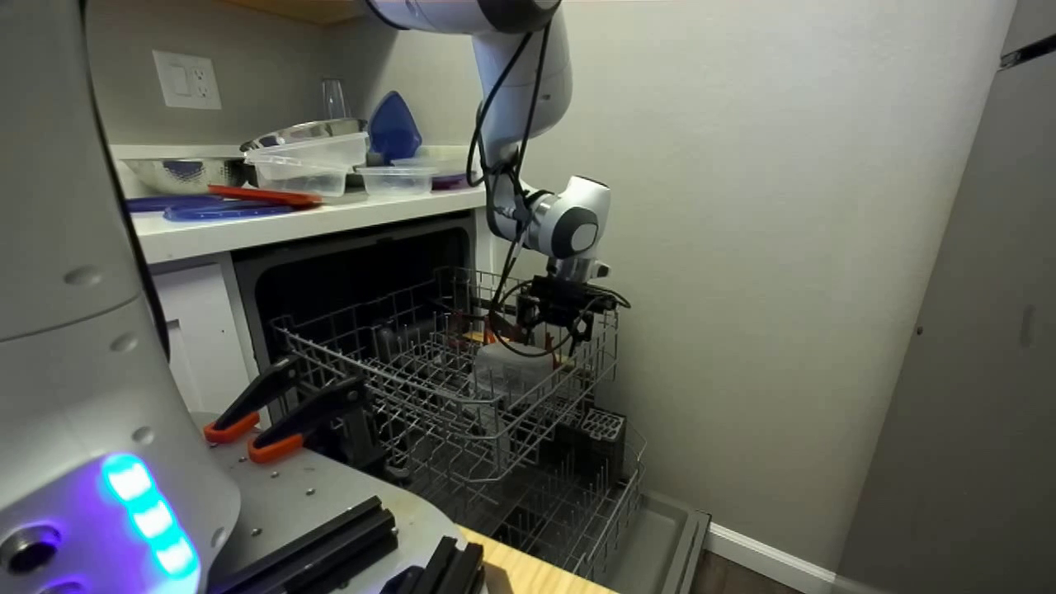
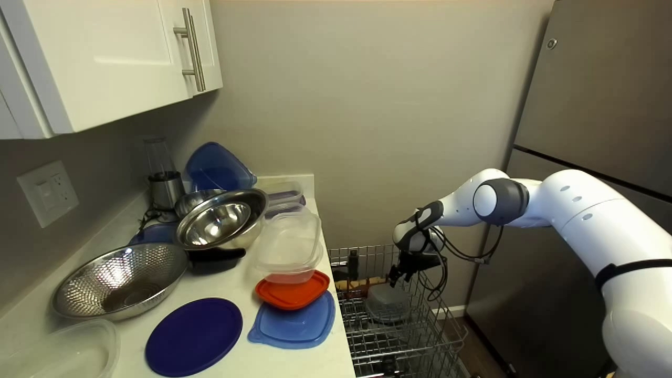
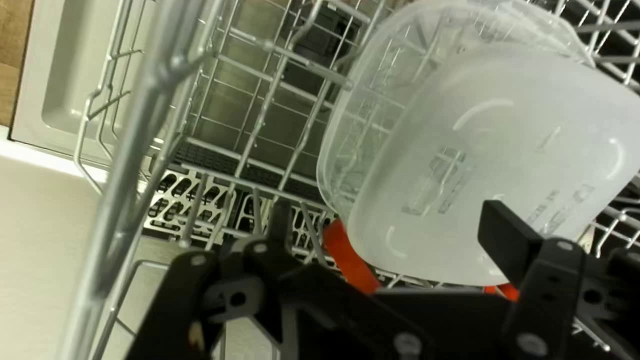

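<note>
In the dishwasher's upper rack [image 1: 436,391], cloudy plastic containers lie bottom up, one partly over another. The frosted container [image 3: 480,162] fills much of the right half of the wrist view; a clearer container [image 3: 366,114] shows behind its left edge. Just above the rack's back right part hangs my gripper, its two black fingers spread wide. The right finger [image 3: 507,237] overlaps the frosted container in the wrist view, while the left one sits over the rack wires. Whether either touches anything, I cannot tell. No object is clearly gripped.
Orange-red items [image 3: 351,258] stick out beside the container. The rack's side wires [image 3: 120,228] rise close to the gripper, near the wall. On the counter [image 2: 271,353] are steel bowls [image 2: 220,220], a colander [image 2: 119,283], plastic containers and lids. Bare wires show in the rack's front.
</note>
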